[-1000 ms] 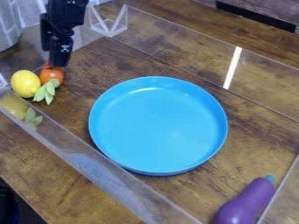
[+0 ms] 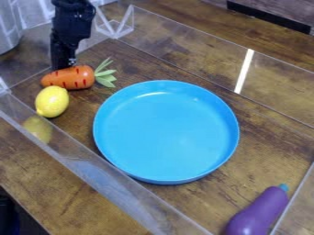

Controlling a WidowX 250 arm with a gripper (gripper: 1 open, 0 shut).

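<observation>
My black gripper (image 2: 62, 57) reaches down at the upper left, its fingertips at the back end of an orange toy carrot (image 2: 72, 79) with green leaves pointing right. Whether the fingers grip the carrot is hard to tell at this size. A yellow lemon (image 2: 51, 101) lies just in front of the carrot. A large blue plate (image 2: 166, 130) occupies the middle, and a purple eggplant (image 2: 256, 211) lies at the lower right.
A clear plastic wall (image 2: 98, 174) runs along the left and front of the wooden surface (image 2: 196, 55). A pale cylindrical container (image 2: 7, 23) stands at the top left. The back right is clear.
The carrot has turned, its leaves now pointing right rather than toward the front. The lemon has shifted right and toward the front. The gripper has moved slightly right and lower.
</observation>
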